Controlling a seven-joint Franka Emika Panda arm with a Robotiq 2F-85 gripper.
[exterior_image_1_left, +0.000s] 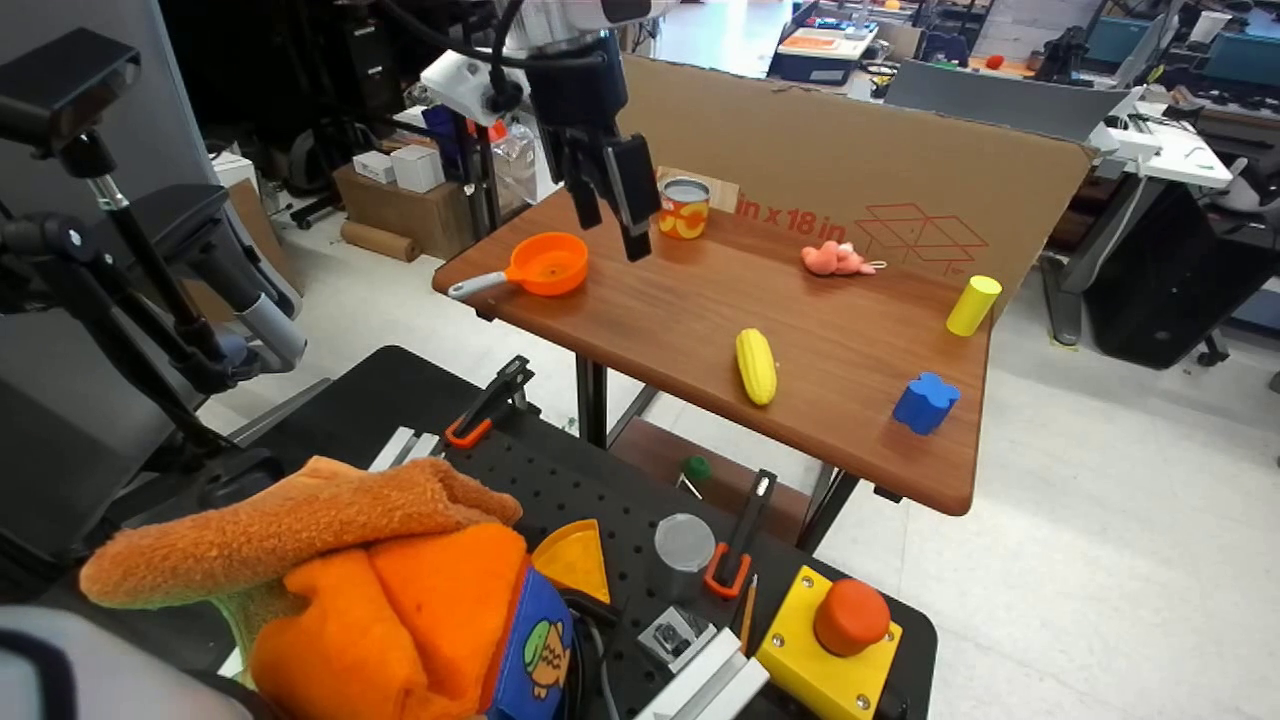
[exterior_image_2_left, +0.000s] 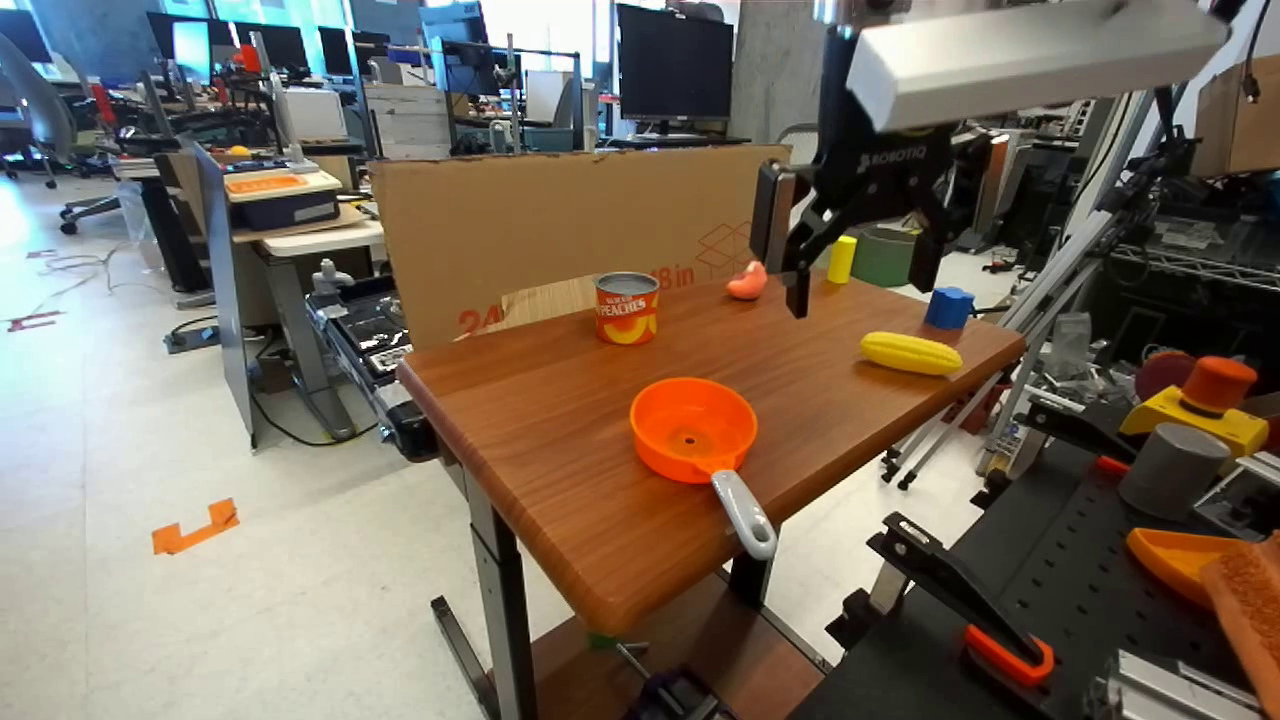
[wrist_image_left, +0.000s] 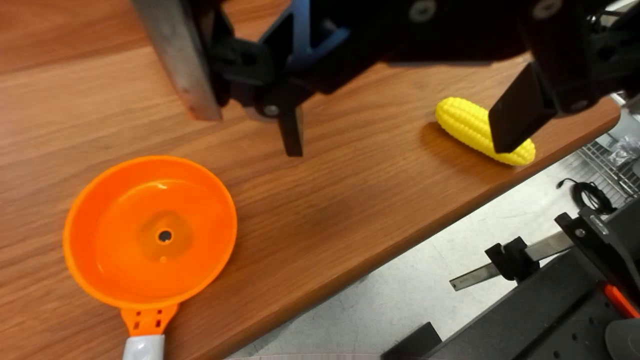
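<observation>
My gripper (exterior_image_1_left: 612, 240) hangs open above the wooden table (exterior_image_1_left: 672, 294), nothing between its fingers. In the wrist view its spread fingers cross the upper part, and one fingertip (wrist_image_left: 522, 111) overlaps the yellow corn (wrist_image_left: 477, 129). The corn lies on the table near its front edge. An orange pan (exterior_image_2_left: 693, 420) with a grey handle (exterior_image_2_left: 744, 514) rests at the table's left end; its bowl looks empty. Behind it stands a peach can (exterior_image_2_left: 626, 310), upright. To the right are a pink soft toy (exterior_image_1_left: 836, 258), a yellow cylinder (exterior_image_1_left: 973, 306) and a blue block (exterior_image_1_left: 926, 403).
A cardboard sheet (exterior_image_1_left: 768, 132) walls off the table's back edge. In front, across a gap, a black pegboard cart (exterior_image_1_left: 564, 462) carries clamps, an orange plush (exterior_image_1_left: 372, 600) and a red button on a yellow box (exterior_image_1_left: 828, 642). The table's middle is bare.
</observation>
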